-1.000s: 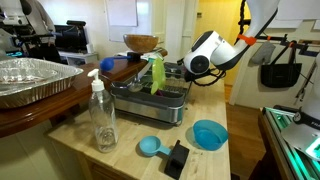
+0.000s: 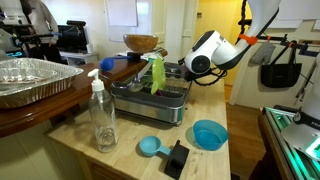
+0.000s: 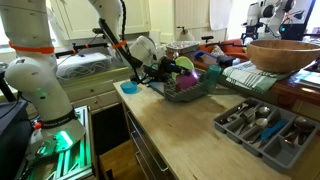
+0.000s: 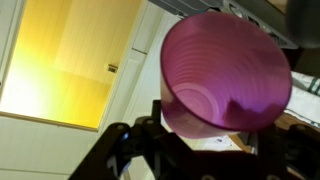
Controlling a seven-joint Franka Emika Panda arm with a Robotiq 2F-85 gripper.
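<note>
A pink cup (image 4: 215,75) fills the middle of the wrist view, its open mouth facing the camera. Dark fingers (image 4: 128,142) press in from below, and my gripper is shut on the cup's near edge. In exterior view 2 the pink cup (image 3: 187,80) shows at the dish rack (image 3: 190,93), with my gripper (image 3: 168,73) at its left end. From the other side, my gripper (image 2: 186,72) is at the right end of the rack (image 2: 170,108); the cup cannot be made out clearly there.
A green item (image 2: 158,75) stands up in the rack. On the counter are a blue bowl (image 2: 209,135), a blue cup (image 2: 150,146) and a soap bottle (image 2: 102,117). A cutlery tray (image 3: 264,129) lies beyond a clear stretch of counter.
The arm has shifted slightly to the right in exterior view 1, its hand still at the rack's end. The rack and the things on the counter look unmoved.
</note>
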